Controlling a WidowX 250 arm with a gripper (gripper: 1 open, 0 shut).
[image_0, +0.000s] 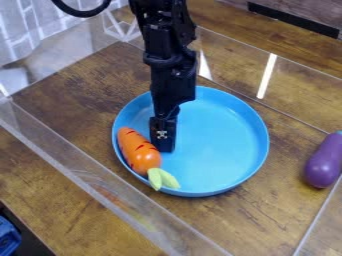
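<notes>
A toy carrot, orange with pale green leaves, lies along the left side inside a blue round dish. My black gripper reaches down from the top into the dish, just above and right of the carrot's upper end. It is open, though its fingers are dark and hard to separate in this view.
A purple eggplant toy lies on the wooden table to the right of the dish. A clear plastic edge runs along the left, with a blue object in the bottom-left corner. Bare wood surrounds the dish.
</notes>
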